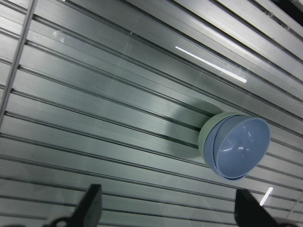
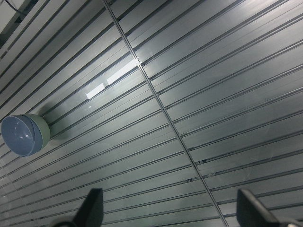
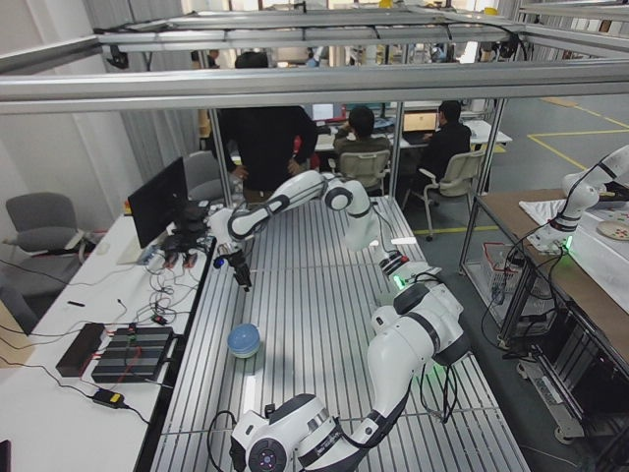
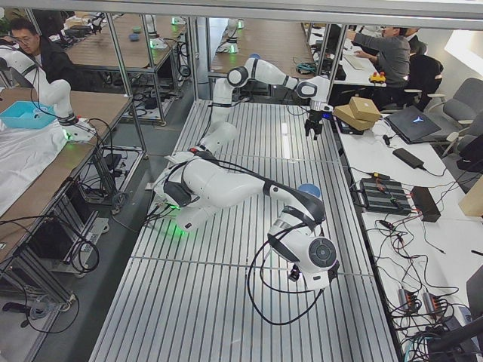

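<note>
Stacked bowls, blue (image 1: 241, 146) inside pale green (image 1: 206, 132), rest on the slatted metal bench, right of centre in the left wrist view and at the left in the right wrist view. My left gripper hangs above the bench near the bowls, open and empty. My right gripper is also open and empty, over bare bench, apart from the bowls. In the camera left view it is the far one, beyond the bowls; the near arm partly hides the left gripper.
A white desk (image 3: 59, 423) with electronics and cables runs along one side of the bench (image 3: 295, 305). Aluminium frame bars (image 3: 314, 84) cross overhead. The bench is otherwise clear apart from the arm bases and loose cables.
</note>
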